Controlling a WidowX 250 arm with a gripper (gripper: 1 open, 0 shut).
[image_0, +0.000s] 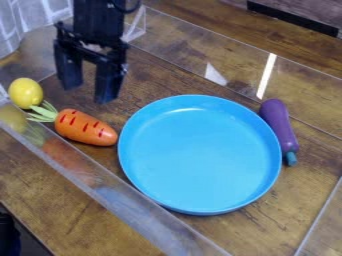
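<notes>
My black gripper (88, 72) hangs in the upper left, open, its fingers apart above the wooden surface behind the carrot. An orange toy carrot (83, 127) with pale green leaves lies left of a round blue plate (198, 155). A yellow lemon-like toy (26, 93) lies at the far left, beside the carrot's leaves. A purple toy eggplant (277, 130) lies right of the plate. The plate is empty.
Clear wall panels run along the near-left side and the back. The wooden surface (187, 80) is bare behind the plate.
</notes>
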